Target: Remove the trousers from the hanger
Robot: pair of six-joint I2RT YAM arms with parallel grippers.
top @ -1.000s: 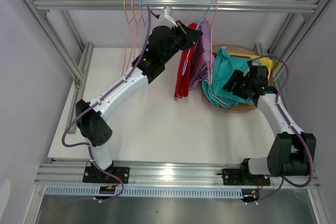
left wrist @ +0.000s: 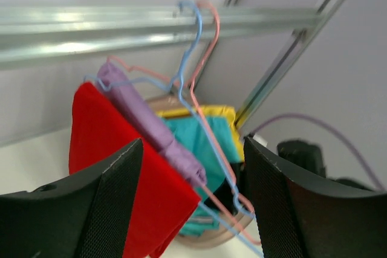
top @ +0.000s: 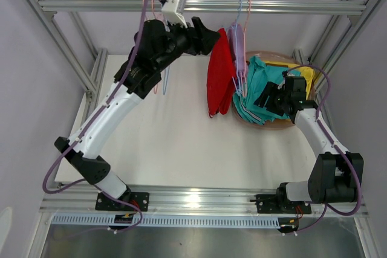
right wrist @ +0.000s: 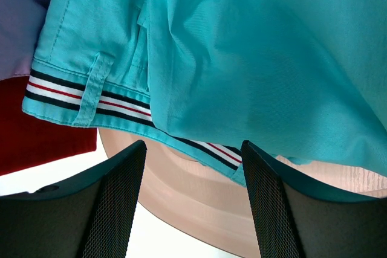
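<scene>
Red trousers and purple trousers hang from pink and blue hangers on the rail. My left gripper is open, up near the rail beside the red trousers, with nothing between its fingers; the left wrist view shows both garments beyond it. My right gripper is over teal trousers with a striped waistband in the round basket; in the right wrist view its fingers stand apart above the fabric.
The metal rail crosses the top, with more hangers at the left behind my left arm. The basket holds yellow cloth too. The white board is clear in front.
My left gripper has moved slightly left, away from the hangers, and its arm has shifted left. The red trousers now hang turned wider toward the top view. The right arm has moved slightly left and down.
</scene>
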